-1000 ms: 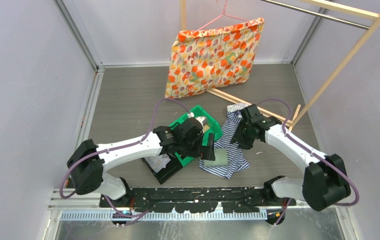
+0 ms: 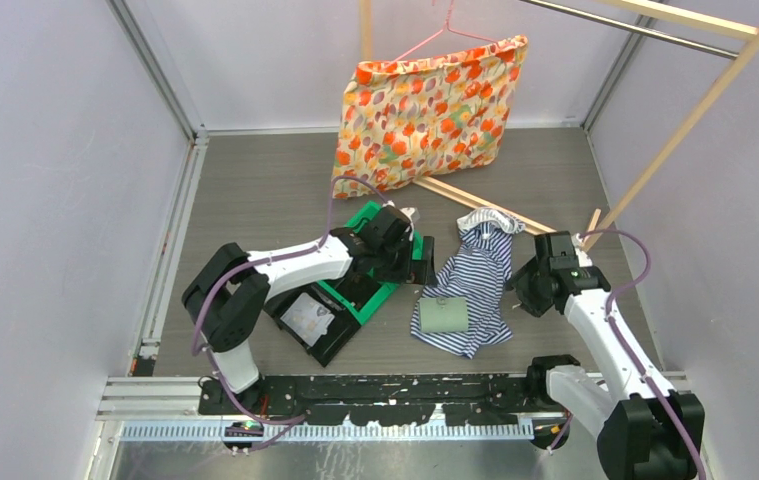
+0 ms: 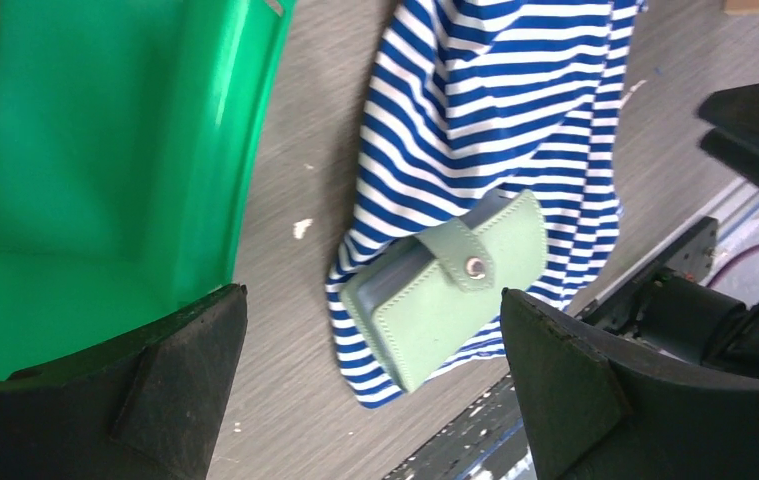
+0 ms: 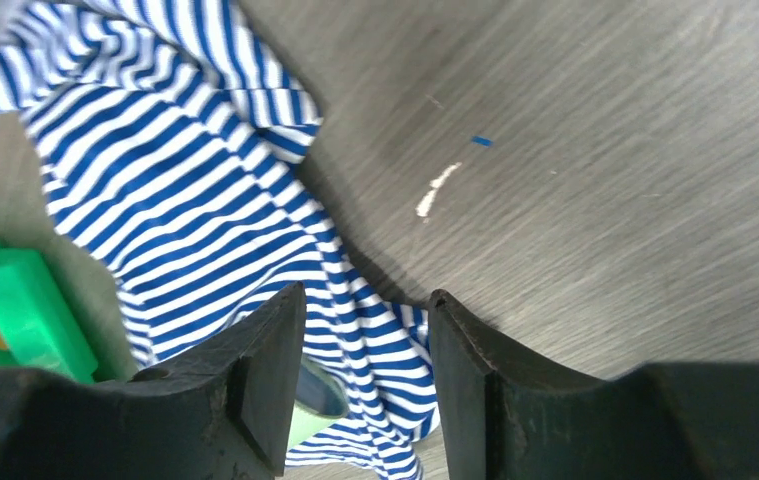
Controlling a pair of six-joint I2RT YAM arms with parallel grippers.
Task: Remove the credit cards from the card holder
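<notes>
The light green card holder (image 3: 455, 285) lies closed on a striped cloth (image 2: 480, 270), its snap strap lying over it in the left wrist view. No card can be made out. My left gripper is open, its fingers wide apart and nothing between them; from above it hangs over the edge of the green box, up and left of the holder. My right gripper stands partly open to the right of the cloth, with no object held. One corner of the holder shows behind its left finger in the right wrist view.
A green box (image 2: 385, 295) with a black section (image 2: 330, 345) sits left of the cloth. Wooden bars (image 2: 485, 203) and a hanging floral cloth (image 2: 430, 115) stand behind. Bare floor lies right of the striped cloth.
The right gripper has drawn away to the right, off the striped cloth. Cloth and holder have shifted slightly right. The left gripper moved up.
</notes>
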